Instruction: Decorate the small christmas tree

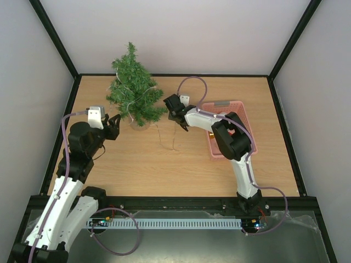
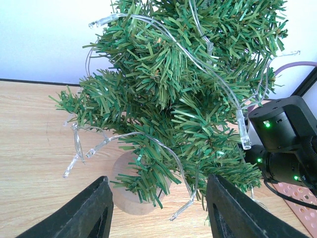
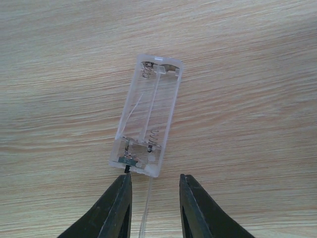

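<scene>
The small green tree (image 1: pixel 134 87) stands at the back left on its base (image 2: pixel 133 198), a clear light string (image 2: pixel 166 151) draped through its branches. My left gripper (image 1: pixel 114 126) hangs left of the tree; in its wrist view the fingers are open with the tree's branches and my right arm beyond. My right gripper (image 1: pixel 181 118) is at the tree's right, pointing down at the table; in its wrist view a clear empty battery box (image 3: pixel 146 114) lies on the wood just beyond the part-open fingers, a thin wire running from it.
A pink basket (image 1: pixel 249 129) with ornaments sits at the right, partly under the right arm. The front middle of the table is clear apart from thin wire. Walls bound the workspace at back and sides.
</scene>
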